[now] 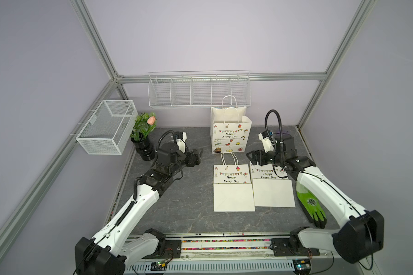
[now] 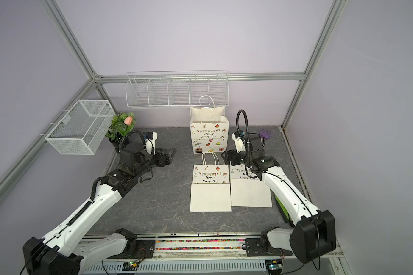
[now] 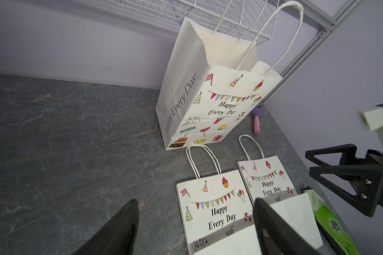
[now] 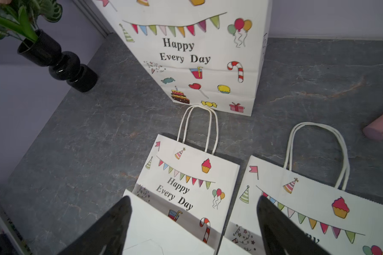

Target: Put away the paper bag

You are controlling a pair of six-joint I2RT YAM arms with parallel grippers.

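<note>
An upright white "Happy Every Day" paper bag (image 1: 230,137) with handles raised stands at the back centre. Two similar bags lie flat before it, the middle one (image 1: 233,197) and the right one (image 1: 274,192), both with handles toward the back. My left gripper (image 1: 195,156) hangs above the table left of the bags, apart from them, its fingertips blurred and spread in the left wrist view with nothing between. My right gripper (image 1: 253,156) is open and empty above the flat bags; their printed fronts show below it in the right wrist view.
A wire rack (image 1: 199,89) hangs on the back wall, a wire basket (image 1: 101,146) on the left. A vase with flowers (image 1: 144,149) stands back left. A green glove (image 1: 312,206) and a pink-handled tool (image 3: 256,123) lie at the right. The left-centre table is clear.
</note>
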